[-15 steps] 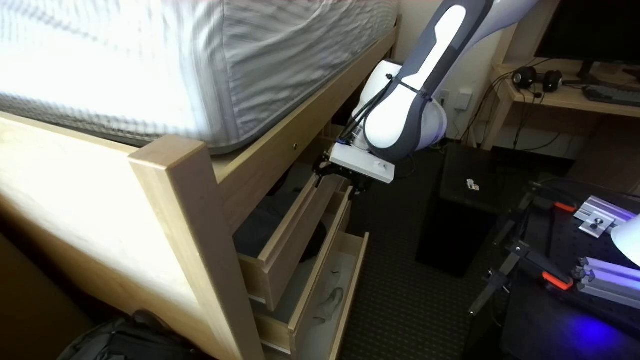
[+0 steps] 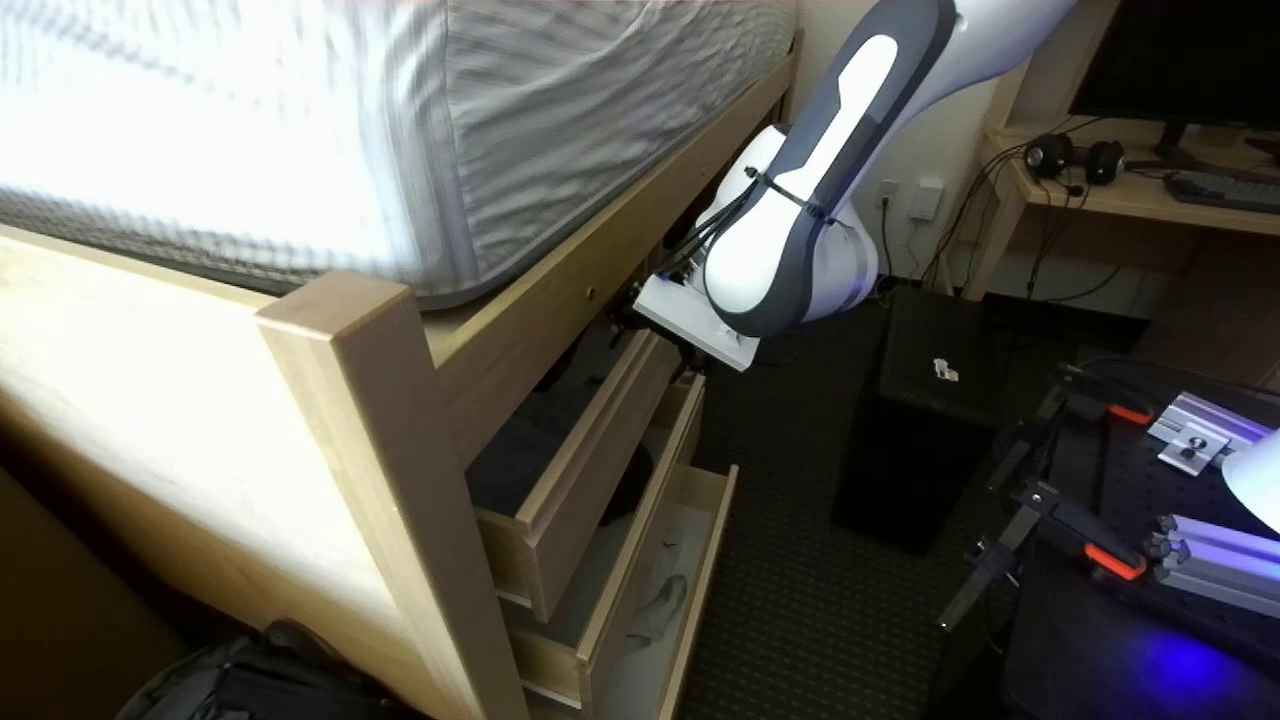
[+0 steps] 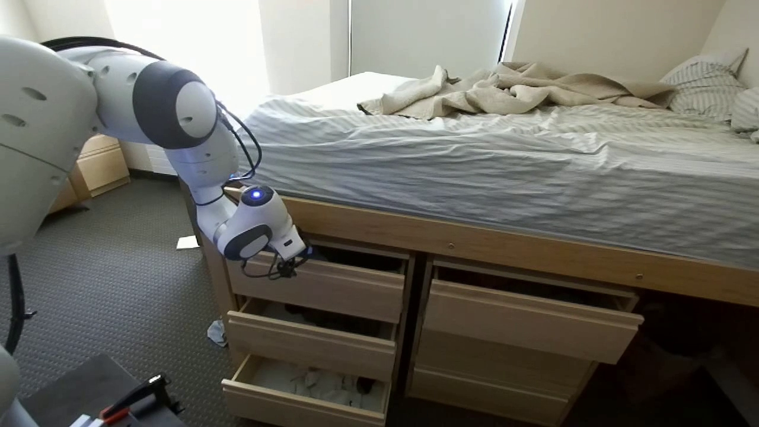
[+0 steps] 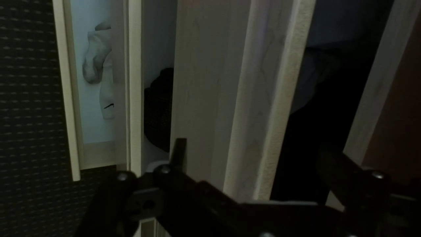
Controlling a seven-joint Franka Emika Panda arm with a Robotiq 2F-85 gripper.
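Observation:
In the wrist view my gripper is open, its dark fingers [image 4: 179, 152] spread wide to either side of the top drawer's front [image 4: 244, 98]. No contact between fingers and wood can be made out. The second exterior view has the gripper at the upper left drawer front [image 3: 341, 286], which is pulled partly out. Below it, the middle drawer [image 3: 313, 341] and the bottom drawer [image 3: 299, 407] also stand out from the frame. White items [image 4: 96, 55] lie in the bottom drawer, and a dark item [image 4: 160, 108] in the middle one.
Above the drawers runs the bed's wooden rail [image 3: 498, 242]. To the right another drawer [image 3: 526, 320] is pulled out. A black box [image 2: 930, 408] stands on the floor opposite, with open carpet [image 2: 780, 576] between it and the drawers.
In the first exterior view the gripper and the forearm have moved a little left, towards the bed. The drawers look the same as before.

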